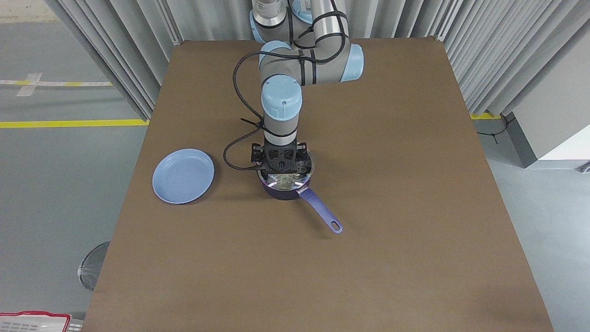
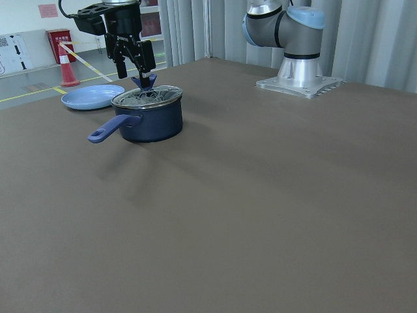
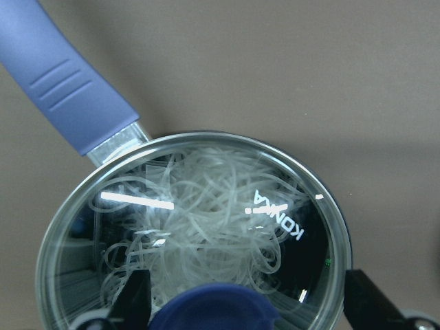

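Note:
A dark blue pot (image 2: 150, 127) with a blue handle (image 1: 321, 207) sits on the table, covered by a glass lid (image 3: 206, 220) showing pale noodle-like strands beneath. My gripper (image 2: 133, 72) is directly over the lid, open, its fingers either side of the blue lid knob (image 3: 213, 309). In the wrist view the knob lies low in the middle between the fingertips; whether either finger touches it I cannot tell. In the front view my gripper's housing hides much of the lid.
A light blue plate (image 1: 182, 176) lies left of the pot. The brown table (image 1: 420, 232) is clear on the right and toward the front edge. The arm's base (image 2: 300, 85) stands at the back.

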